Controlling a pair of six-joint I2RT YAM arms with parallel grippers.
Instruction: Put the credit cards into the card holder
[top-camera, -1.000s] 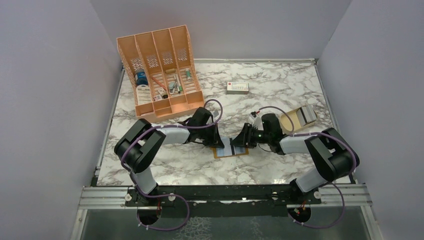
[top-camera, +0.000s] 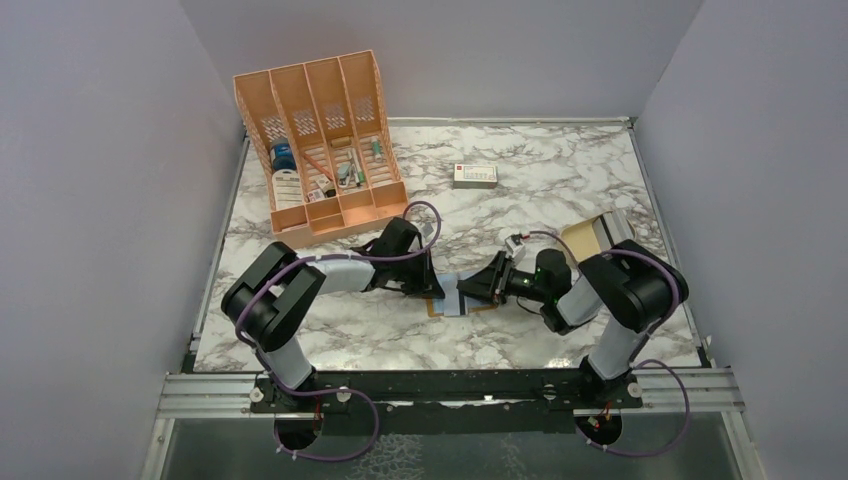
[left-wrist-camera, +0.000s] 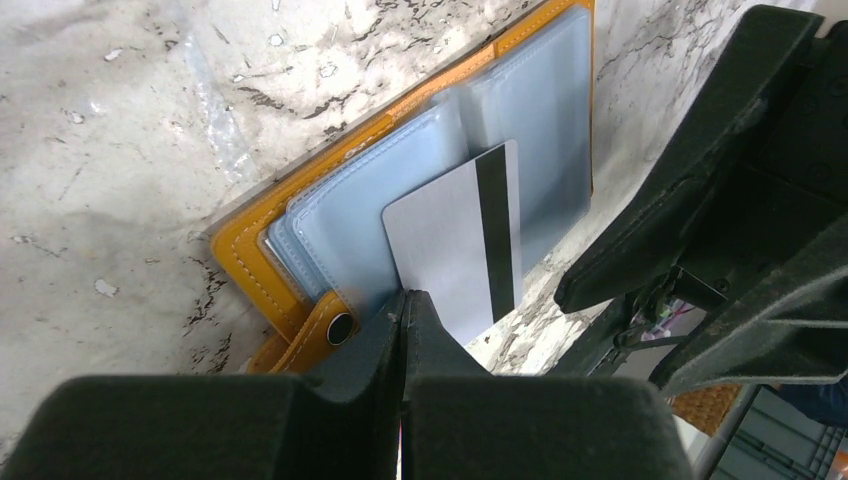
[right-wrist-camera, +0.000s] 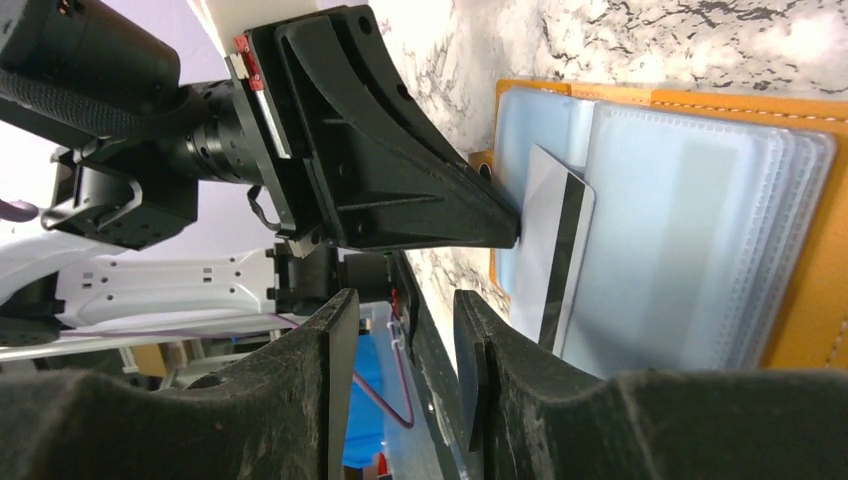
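The brown card holder (left-wrist-camera: 252, 238) lies open on the table, its clear bluish sleeves (left-wrist-camera: 355, 205) facing up. A silver credit card (left-wrist-camera: 440, 238) with a black stripe lies over the sleeves, not inside a pocket. Its lower part sticks out past the holder's near edge. My left gripper is shut and empty, its tip beside the card's left edge; in the right wrist view its tip (right-wrist-camera: 515, 232) meets that edge. My right gripper stands open beside the card, nothing between its fingers; the left wrist view shows those fingers (left-wrist-camera: 690, 205) clear of the card.
A peach organizer (top-camera: 300, 238) with several small items stands at the back left. The white box (top-camera: 475, 177) sits at the back. On the right, my right arm partly covers a tan box (top-camera: 580, 240). The front table strip is clear.
My right gripper has come away from the card's striped side and shifted. The left gripper has barely moved.
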